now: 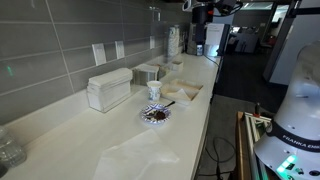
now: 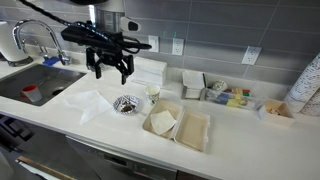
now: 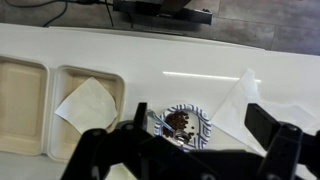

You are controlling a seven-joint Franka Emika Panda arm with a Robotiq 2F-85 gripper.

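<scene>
My gripper (image 2: 112,73) hangs above the counter with its fingers wide apart and nothing between them. Seen from the wrist, the open gripper spans a patterned plate (image 3: 203,112) below it, without touching. Dark brown bits (image 3: 178,122) lie on that plate, and a utensil (image 3: 158,121) rests over its edge. A white cup (image 2: 153,92) stands behind the plate. White sheets of paper or cloth (image 3: 238,108) lie flat to one side. On the other side is a tan tray (image 3: 113,87) with a folded white napkin (image 3: 86,104) in it.
Another tan tray (image 2: 194,130) adjoins the first. Along the wall stand a white container (image 2: 151,72), a clear bin of small items (image 2: 230,97) and a wooden box (image 2: 276,113). A sink (image 2: 42,84) with a red cup (image 2: 32,93) is at the left. Counter space (image 2: 235,145) at the front right is bare.
</scene>
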